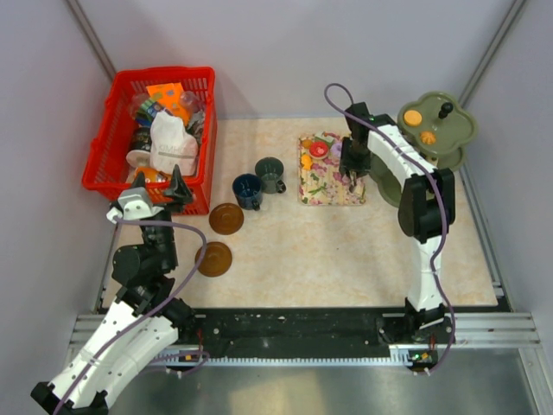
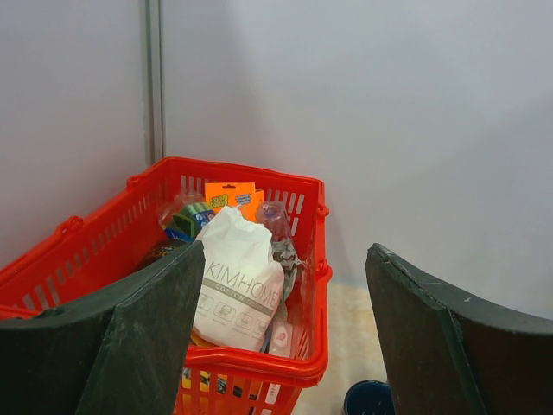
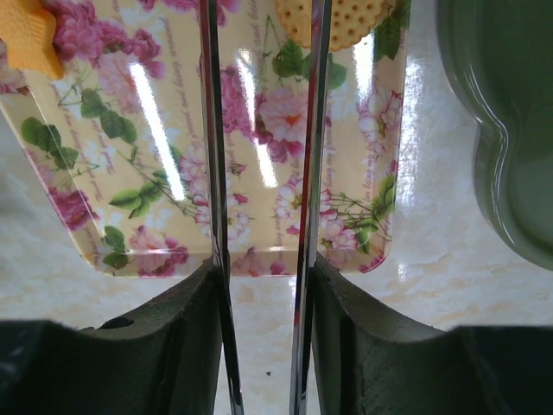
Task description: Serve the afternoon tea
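My right gripper is over the floral board [image 1: 331, 190], its long metal fingers part open at a round cracker [image 3: 346, 19]; whether they touch it is unclear. An orange piece [image 3: 30, 43] lies at the board's left. A green tiered stand [image 1: 449, 130] holds orange treats at the right. A blue mug [image 1: 247, 192] and a green mug [image 1: 270, 175] stand mid-table near two brown saucers [image 1: 225, 219]. My left gripper [image 1: 160, 183] is open and empty beside the red basket [image 2: 294, 367].
The red basket at back left holds bags and packages. The front middle of the table is bare.
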